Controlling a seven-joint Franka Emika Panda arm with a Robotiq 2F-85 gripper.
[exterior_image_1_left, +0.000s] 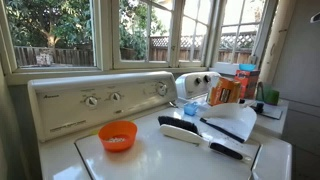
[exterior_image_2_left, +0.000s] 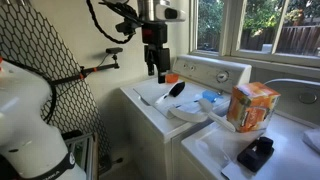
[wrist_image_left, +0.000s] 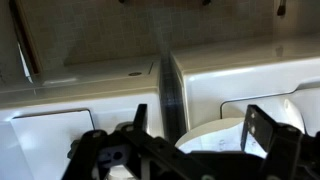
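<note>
My gripper (exterior_image_2_left: 156, 74) hangs in the air, well above the things on the white washer; it is out of exterior view 1. In the wrist view the gripper has its fingers wide apart, with nothing held between them. An orange bowl (exterior_image_1_left: 117, 136) with some pale contents stands on the washer lid. Beside it lies a black-and-white brush (exterior_image_1_left: 200, 138). A white dustpan (exterior_image_1_left: 232, 121) rests across the two machines. In the wrist view a white rounded object (wrist_image_left: 215, 132), probably the dustpan, is partly hidden by my fingers.
An orange box (exterior_image_2_left: 252, 106) stands on the second machine, near a black object (exterior_image_2_left: 255, 153). A small blue item (exterior_image_2_left: 209, 97) lies behind the dustpan. A dark gap (wrist_image_left: 172, 95) separates the machines. The raised control panel (exterior_image_1_left: 100, 98) and windows bound the back.
</note>
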